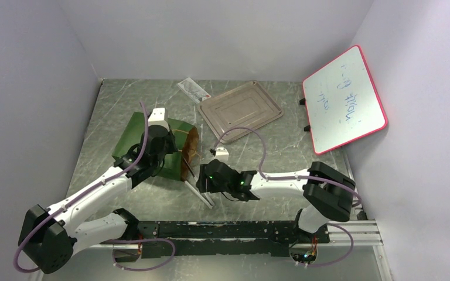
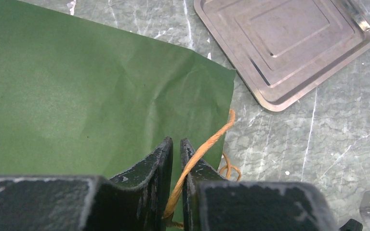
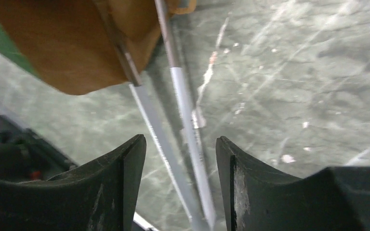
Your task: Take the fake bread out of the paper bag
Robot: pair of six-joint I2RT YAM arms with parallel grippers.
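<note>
A green paper bag (image 1: 128, 132) with brown lining (image 3: 77, 57) lies open toward the right. My left gripper is shut on its twisted orange handle (image 2: 207, 144). A pair of long tongs, silver-white at the outer end and darker toward the bag, reaches out of the bag's mouth onto the table. My right gripper is above them, its fingers apart with nothing held between them that shows. No bread can be seen; the bag's inside is mostly hidden.
A metal tray (image 1: 239, 111) lies behind, with a clear packet (image 1: 193, 91) beside it. A whiteboard (image 1: 343, 99) stands at the right. The table right of the tongs is clear.
</note>
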